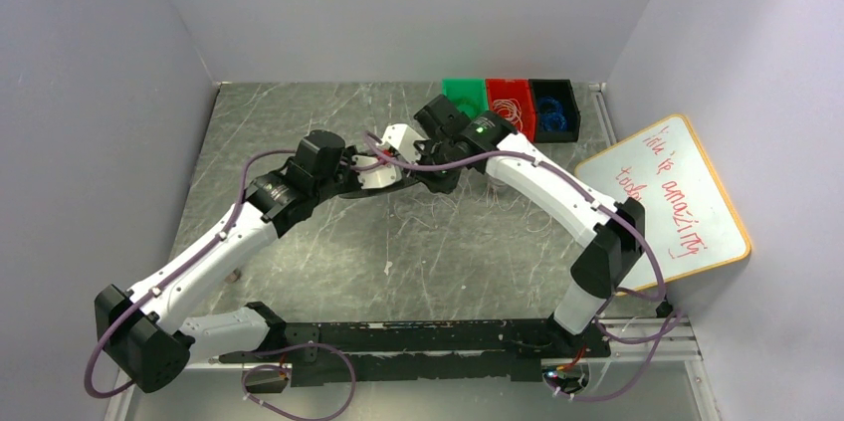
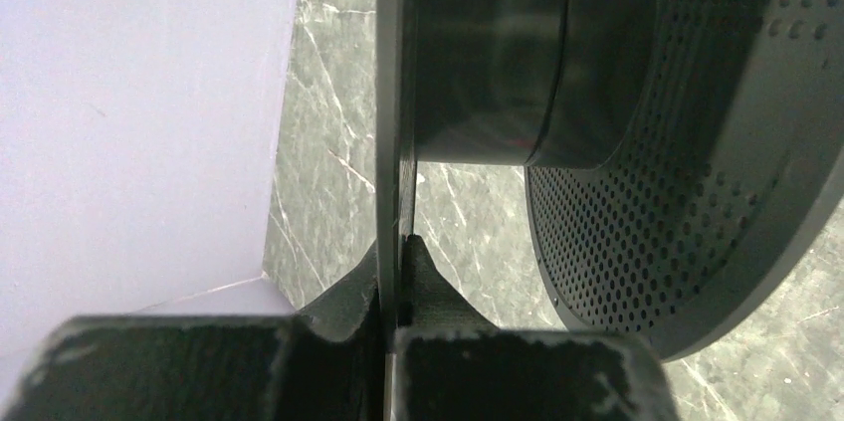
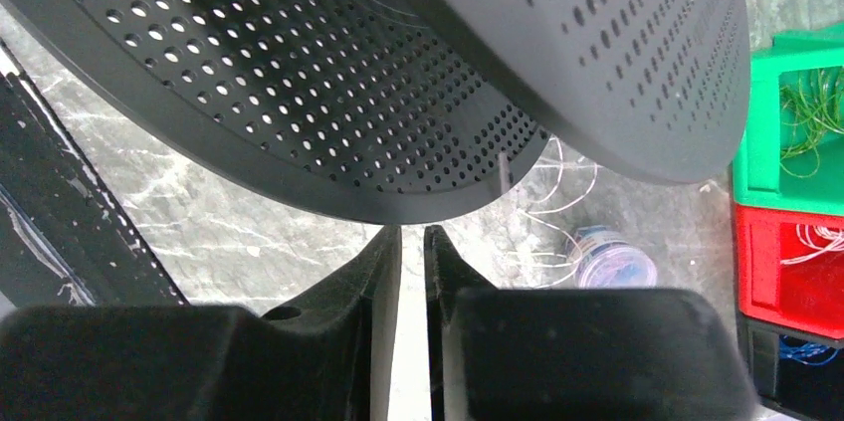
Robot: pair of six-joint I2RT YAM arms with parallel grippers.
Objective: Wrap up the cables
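Observation:
A dark perforated spool (image 2: pixel 687 242) fills much of the left wrist view, its two flanges around a plain hub (image 2: pixel 498 63). My left gripper is shut on the rim of one flange. In the right wrist view my right gripper is part open just beside the spool's flanges (image 3: pixel 328 142), with no object visible between its fingertips. Thin white cable (image 3: pixel 552 202) loops lie on the table beyond. In the top view both grippers meet over the middle, mostly hidden by the arms.
Green (image 1: pixel 464 93), red (image 1: pixel 509 103) and black (image 1: pixel 554 112) bins with cables stand at the back right. A clear tub (image 3: pixel 612 264) lies among the loops. A whiteboard (image 1: pixel 662 202) is at the right. The front and left of the table are mostly clear.

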